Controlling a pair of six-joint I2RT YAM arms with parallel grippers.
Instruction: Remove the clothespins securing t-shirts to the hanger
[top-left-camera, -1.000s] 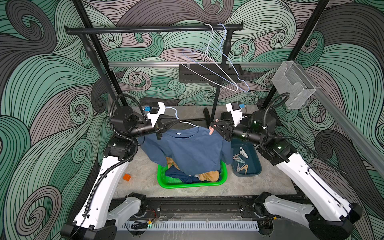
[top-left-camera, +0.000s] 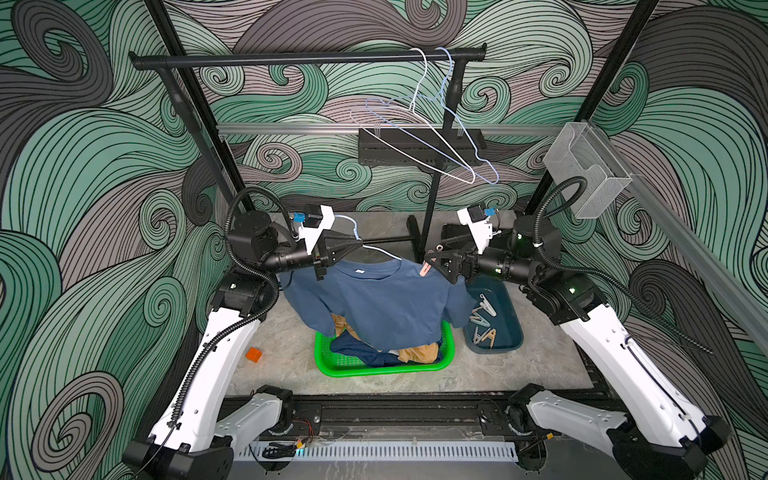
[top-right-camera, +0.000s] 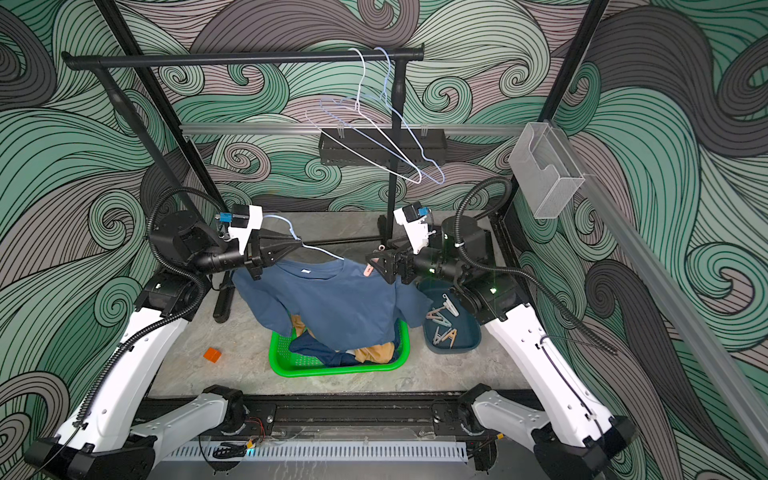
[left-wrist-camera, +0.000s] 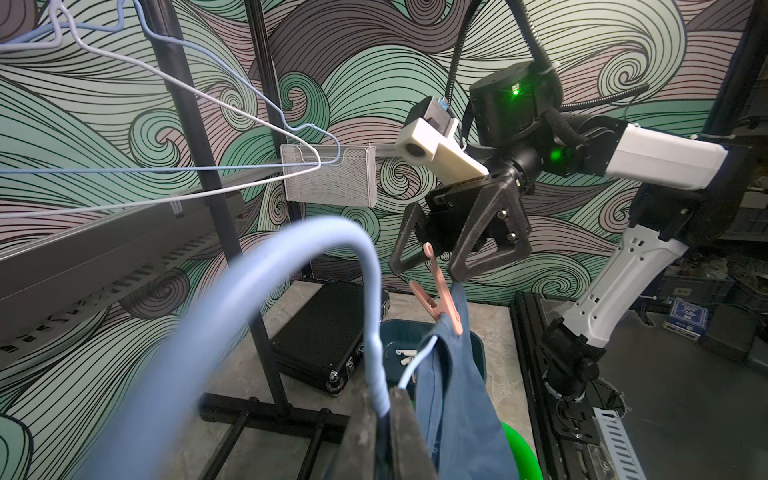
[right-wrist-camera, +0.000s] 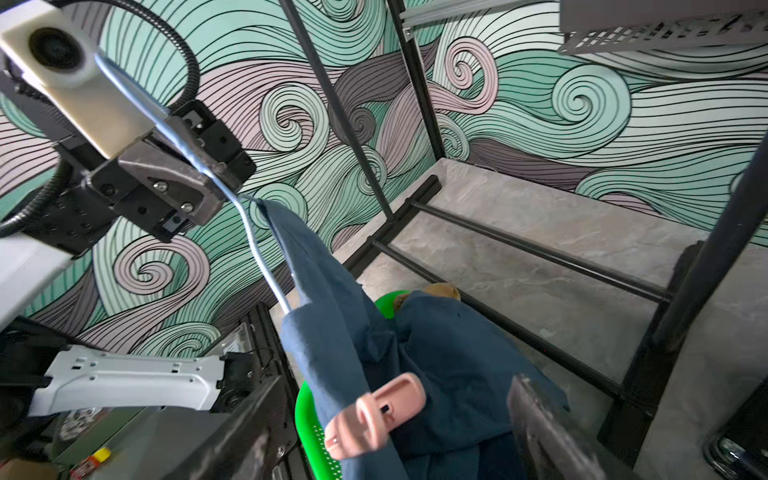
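My left gripper (top-left-camera: 352, 244) is shut on the neck of a light blue hanger (left-wrist-camera: 372, 280), holding it over the green basket (top-left-camera: 344, 364). A blue t-shirt (top-left-camera: 376, 304) hangs from that hanger. A pink clothespin (right-wrist-camera: 376, 416) clips its shoulder at the right end. My right gripper (top-left-camera: 436, 257) stands open beside the clothespin, its fingertips either side of it in the right wrist view, nothing held.
A dark teal bin (top-left-camera: 504, 336) of loose clothespins is right of the basket. White and blue hangers (top-left-camera: 452, 128) hang on the black rack above. An orange block (top-left-camera: 253, 353) lies at left.
My right gripper has shifted slightly right and changed its angle beside the clothespin. The shirt sways a little; the left gripper stays nearly in place.
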